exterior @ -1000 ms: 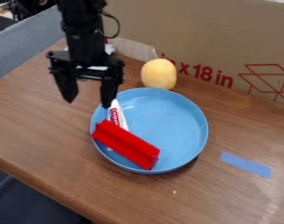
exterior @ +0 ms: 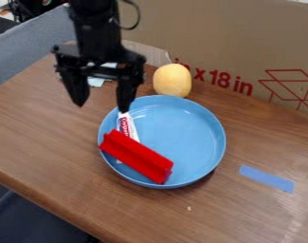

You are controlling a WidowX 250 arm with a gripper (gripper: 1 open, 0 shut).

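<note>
My black gripper [exterior: 100, 92] hangs at the upper left, its two fingers spread with nothing visible between them, above the table just left of a blue round plate [exterior: 188, 128]. In the plate lie a red block-like object [exterior: 138, 158] at the front and a white tube with red lettering [exterior: 127, 124] behind it, partly hidden by the red object.
A yellow rounded object [exterior: 172, 80] stands behind the plate before a cardboard panel [exterior: 244, 47]. Blue tape [exterior: 266, 178] is on the wooden table [exterior: 232, 214] at right. Pale items behind the arm are mostly hidden. The left front table is clear.
My gripper has shifted slightly right and up since a second ago. The objects on the table have not moved.
</note>
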